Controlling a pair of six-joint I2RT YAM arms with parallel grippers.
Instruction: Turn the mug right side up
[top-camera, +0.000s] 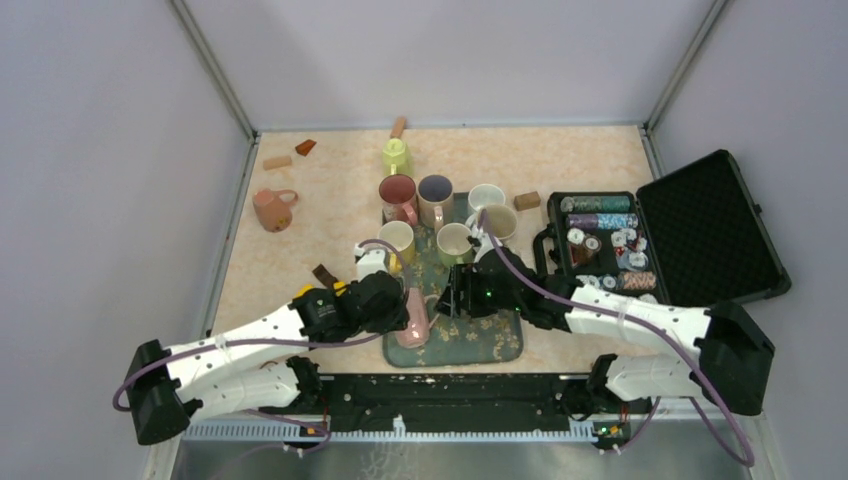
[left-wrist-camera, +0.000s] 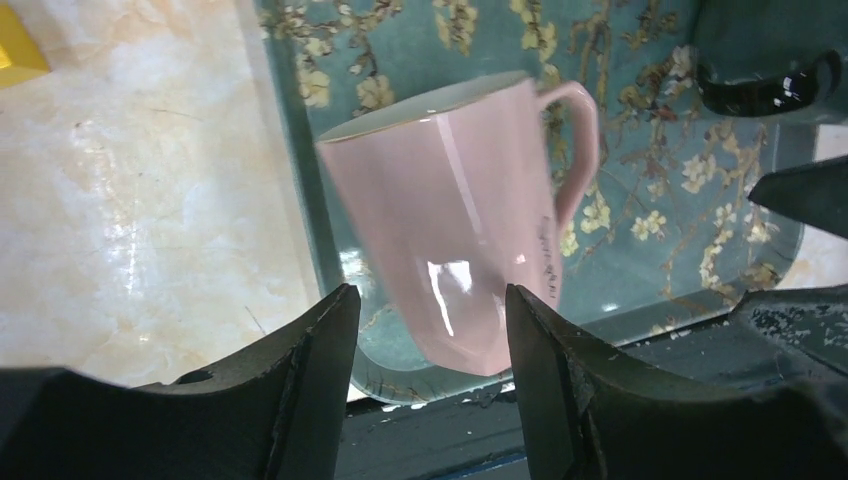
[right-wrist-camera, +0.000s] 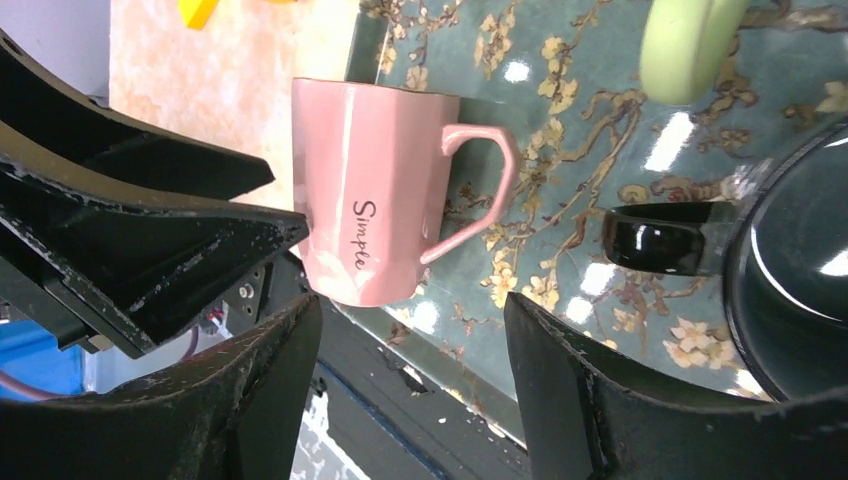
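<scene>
The pink mug (top-camera: 416, 322) lies on its side at the front left of the teal tray, handle toward the right, "Simple" printed on it (right-wrist-camera: 375, 190). My left gripper is open over it, fingertips at the mug's lower part, with the handle (left-wrist-camera: 575, 150) beyond. My right gripper also stands open, pointing down at the tray just right of the mug; the left gripper's black fingers show beside the mug in the right wrist view.
Several upright mugs (top-camera: 436, 200) crowd the back of the tray (top-camera: 485, 345). A dark mug (right-wrist-camera: 800, 270) is near my right gripper. An open black case (top-camera: 712, 230) stands at the right; yellow pieces (left-wrist-camera: 15, 50) lie left of the tray.
</scene>
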